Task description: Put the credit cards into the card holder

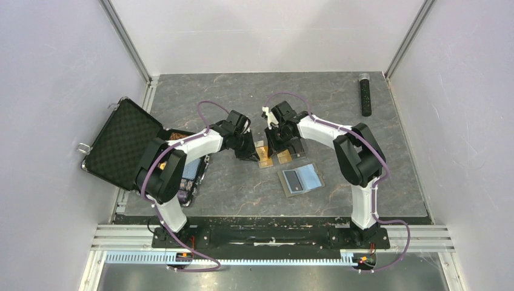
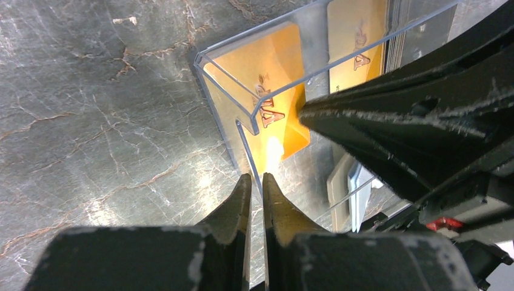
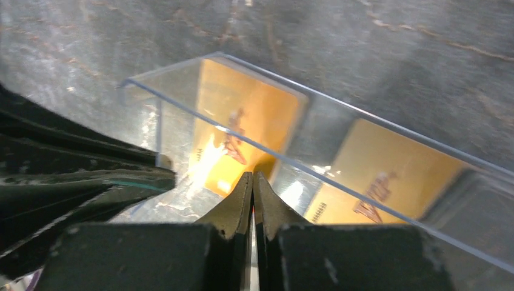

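Note:
In the right wrist view a gold VIP card (image 3: 245, 127) stands in the clear tray (image 3: 363, 118), with a second gold card (image 3: 385, 173) further right. My right gripper is shut at the lower edge of the first card, with nothing between its fingertips; the card is outside them. My left gripper is shut on the slotted end wall of the tray, as the left wrist view shows. Just in front of the tray lies what looks like the opened card holder (image 1: 311, 178), with dark and pale blue panels.
An open black case (image 1: 124, 142) with items inside stands at the left. A black cylinder with a silver end (image 1: 365, 96) lies at the far right. Much of the grey tabletop (image 1: 236, 197) is bare. Both grippers are very close together over the tray.

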